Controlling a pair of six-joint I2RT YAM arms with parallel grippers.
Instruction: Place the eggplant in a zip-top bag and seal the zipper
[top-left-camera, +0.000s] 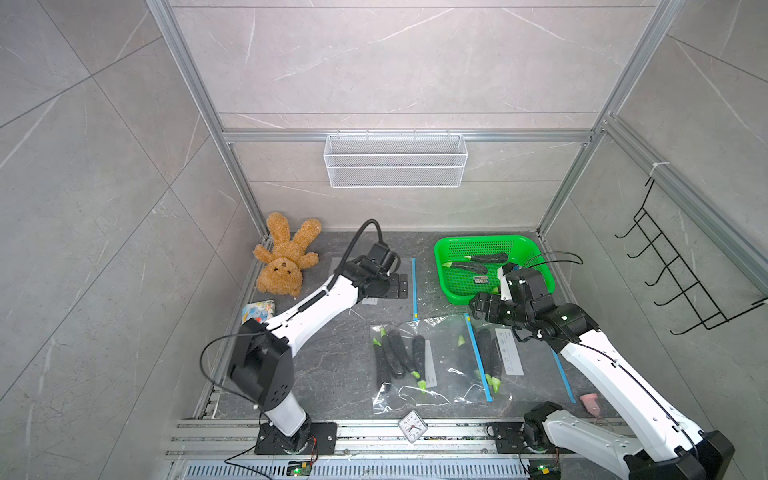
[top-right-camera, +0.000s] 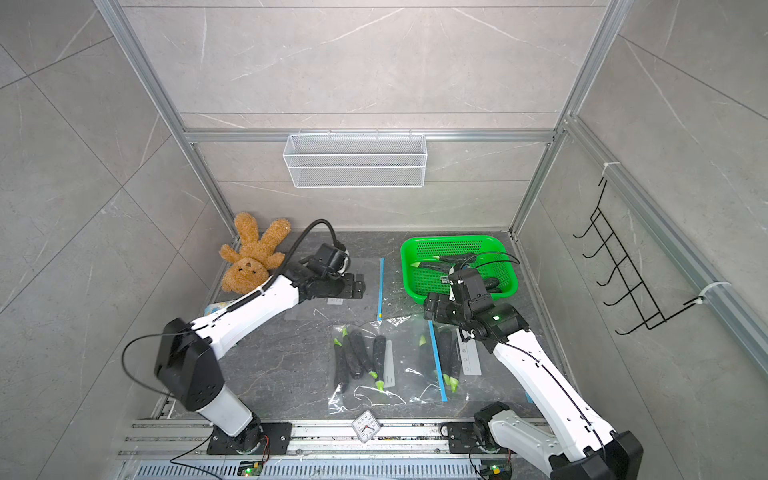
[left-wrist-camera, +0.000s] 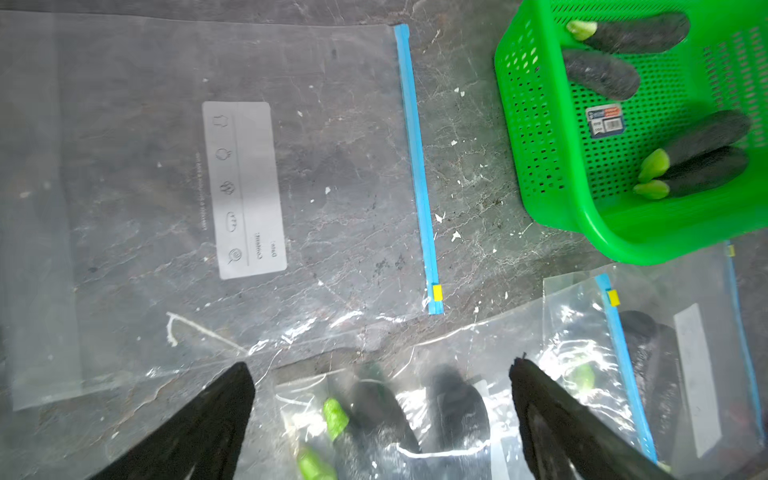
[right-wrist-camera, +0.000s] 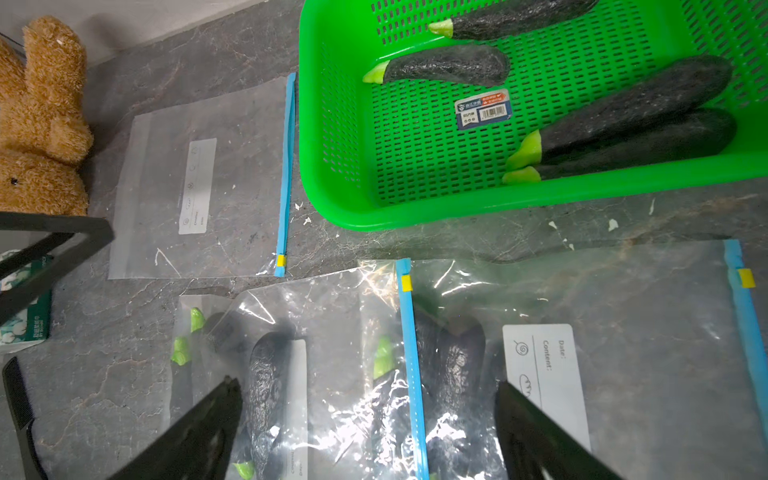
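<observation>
The green basket (right-wrist-camera: 416, 188) at the back right holds several dark eggplants (right-wrist-camera: 448, 62) with green stems. An empty zip top bag (left-wrist-camera: 120, 200) with a blue zipper (left-wrist-camera: 416, 168) lies flat left of it. Two more bags lie in front: one (right-wrist-camera: 320, 312) holds several eggplants, and another (right-wrist-camera: 656, 360) beside it also has eggplants inside. My left gripper hovers over the bags, open with nothing held. My right gripper stands open above the front bags, just before the basket.
A teddy bear (top-left-camera: 278, 268) and a small colourful pack (top-left-camera: 258, 310) lie at the left. A wire rack (top-left-camera: 388, 160) hangs on the back wall, black hooks (top-left-camera: 680, 288) on the right wall. Grey table (top-left-camera: 312, 376) shows bare at front left.
</observation>
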